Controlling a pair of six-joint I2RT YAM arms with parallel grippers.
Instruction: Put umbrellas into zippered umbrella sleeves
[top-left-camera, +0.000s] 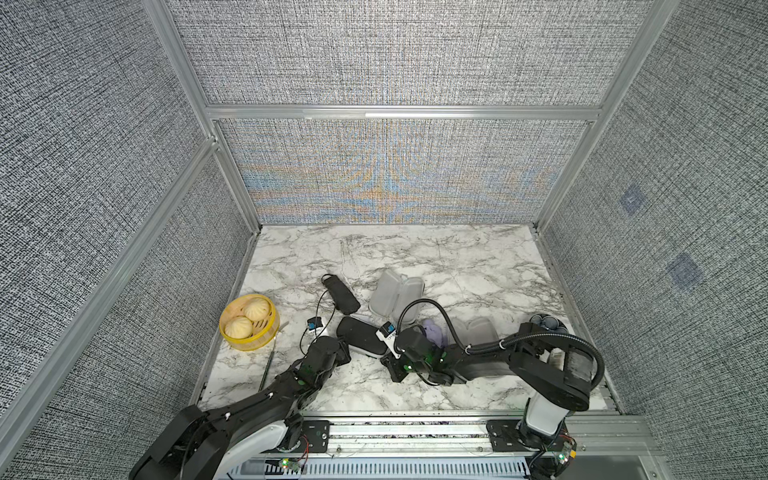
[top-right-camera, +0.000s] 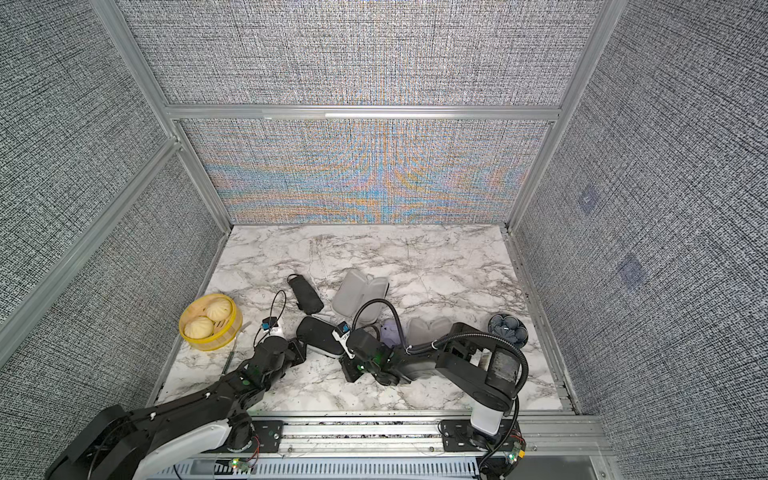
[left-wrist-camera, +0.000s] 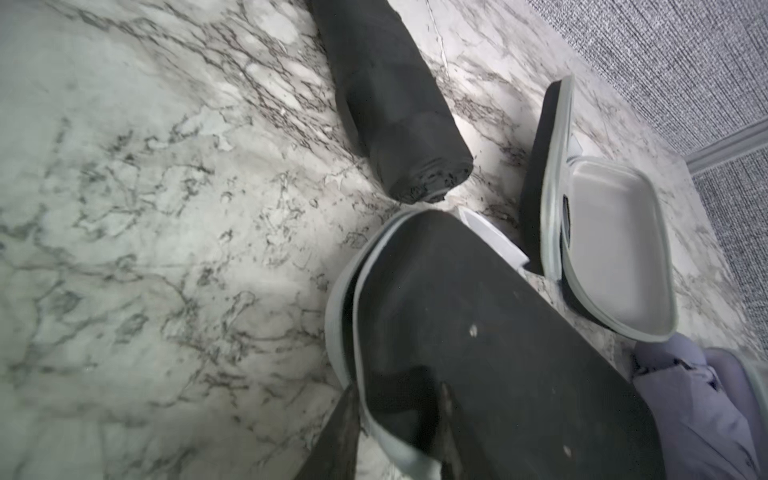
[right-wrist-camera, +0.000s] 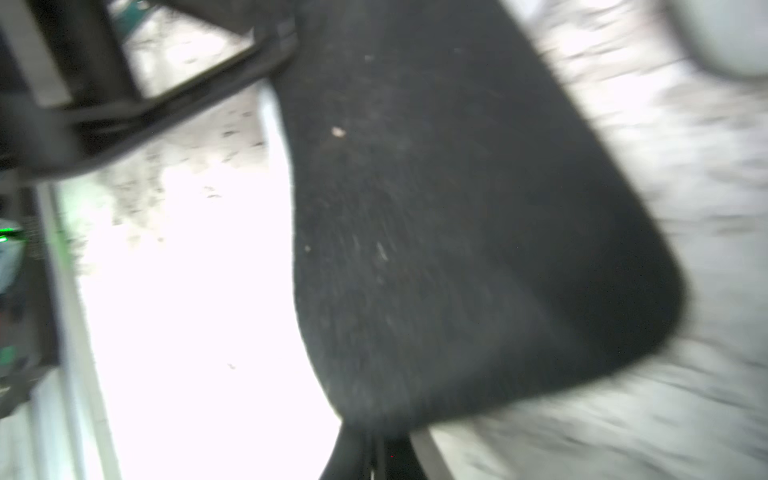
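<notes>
A black zippered sleeve (left-wrist-camera: 504, 360), its grey rim showing, lies front centre between my grippers. My left gripper is part open at the sleeve's near left end, its fingertips at the rim. My right gripper is shut at the sleeve's edge; whether that edge is between its fingers is unclear. A black umbrella (left-wrist-camera: 392, 104) lies behind. An open grey sleeve (left-wrist-camera: 616, 240) lies at back centre. A lilac umbrella (left-wrist-camera: 696, 416) is partly hidden behind my right arm.
A steamer with buns (top-left-camera: 249, 324) stands left, with a thin tool beside it. Another open grey sleeve (top-right-camera: 428, 328) lies right of centre, partly hidden, and dark round containers (top-right-camera: 507, 328) stand far right. The back of the table is otherwise clear.
</notes>
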